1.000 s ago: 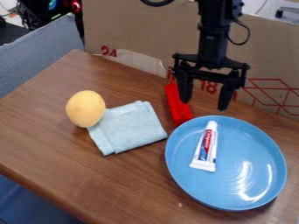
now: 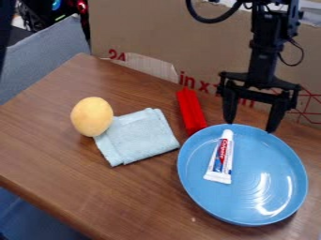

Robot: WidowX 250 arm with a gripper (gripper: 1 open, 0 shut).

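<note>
A blue plate [image 2: 264,197] lies at the right front of the wooden table with a toothpaste tube [image 2: 221,156] on it, lying lengthwise left of its middle. My black gripper [image 2: 252,111] hangs over the back of the plate, open, fingers pointing down and apart, with nothing seen between them. Left of the plate are a folded light blue cloth [image 2: 135,139] and a yellow oval object [image 2: 92,116]. A red object [image 2: 192,111] lies behind, between cloth and gripper.
A cardboard panel [image 2: 170,33] stands along the back of the table. The table's left part [image 2: 56,159] is bare wood, with grey fabric beyond its left edge.
Over the last second my gripper has moved to the right and a little down, now farther from the red object. The objects on the table have not moved.
</note>
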